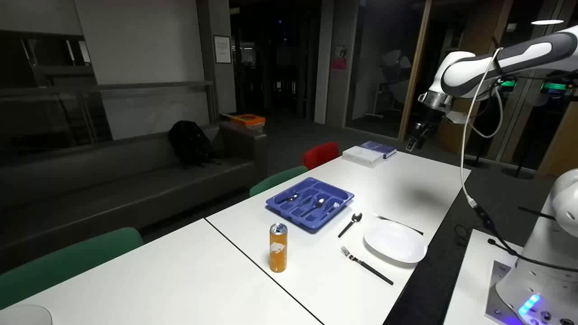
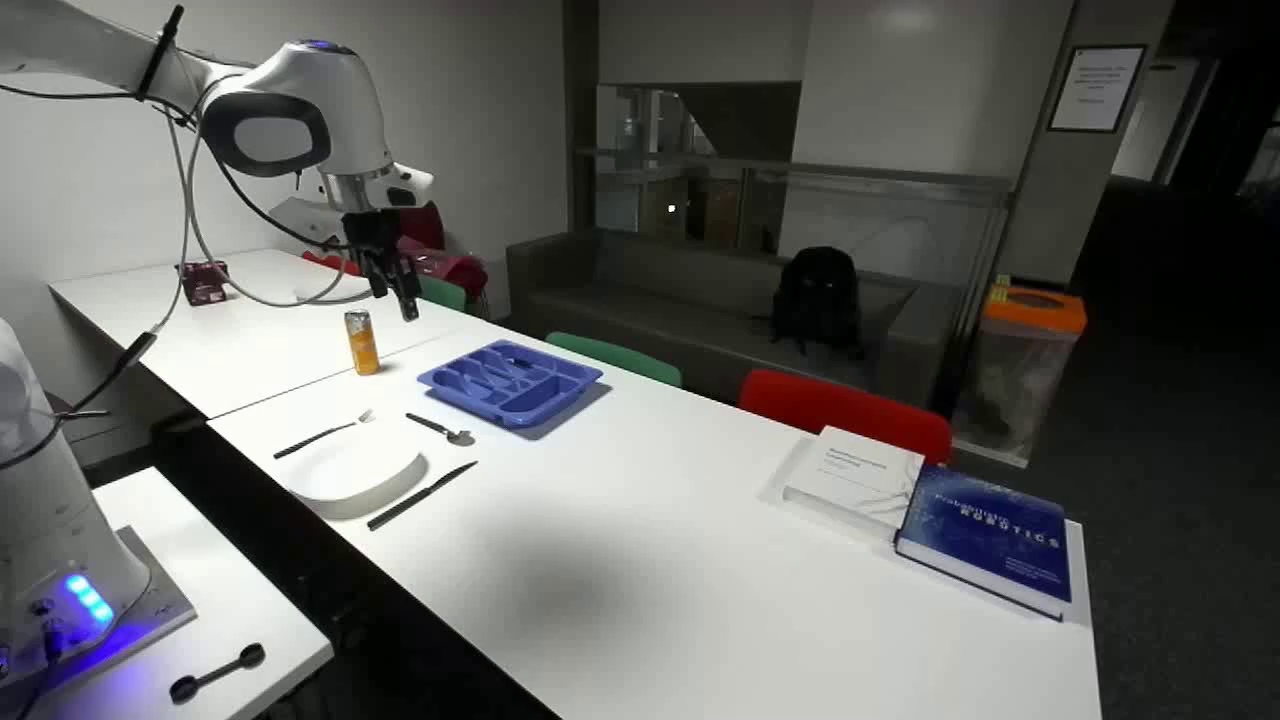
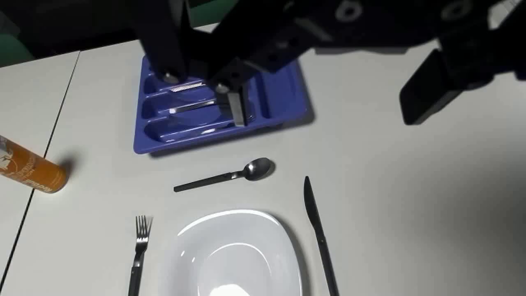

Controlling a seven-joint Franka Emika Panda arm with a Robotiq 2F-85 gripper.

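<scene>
High above the white table, clear of everything on it, hangs my gripper. Its fingers stand wide apart in the wrist view, with only air between them. Below lies a white plate with a fork on its left, a knife on its right and a spoon across its top. Beyond the spoon sits a blue cutlery tray holding several pieces of cutlery, partly hidden by the gripper. An orange can stands upright to the left.
A white book and a blue book lie at the table's far end. Bare table stretches between them and the plate. Red and green chairs line the side facing the sofa.
</scene>
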